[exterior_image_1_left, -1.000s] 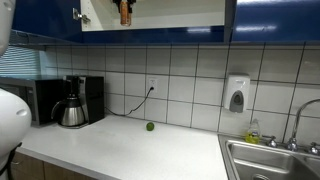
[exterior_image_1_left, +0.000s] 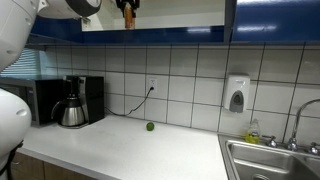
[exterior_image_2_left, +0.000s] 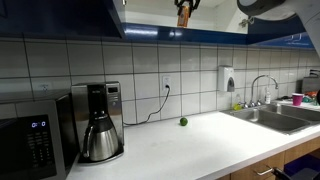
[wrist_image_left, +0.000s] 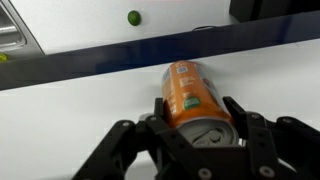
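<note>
An orange can (wrist_image_left: 192, 95) fills the middle of the wrist view, its silver end towards the camera. My gripper is shut on it, one black finger on either side. In exterior view 1 the can (exterior_image_1_left: 129, 17) shows high up in front of the white cupboard interior, just above the blue lower edge. Exterior view 2 has the can (exterior_image_2_left: 184, 16) near the top, at the open cupboard. Whether its base touches the shelf I cannot tell.
The blue cupboard edge (exterior_image_1_left: 180, 34) runs below the can. A small green object (exterior_image_1_left: 150, 126) lies on the mostly clear white counter (exterior_image_1_left: 160, 150). A coffee maker (exterior_image_2_left: 100, 125), a microwave (exterior_image_2_left: 30, 140) and a sink (exterior_image_1_left: 265, 160) stand along it.
Over the last second the can has shifted slightly to the right in exterior view 1, still in my gripper. The arm has moved with it; the counter items have stayed put.
</note>
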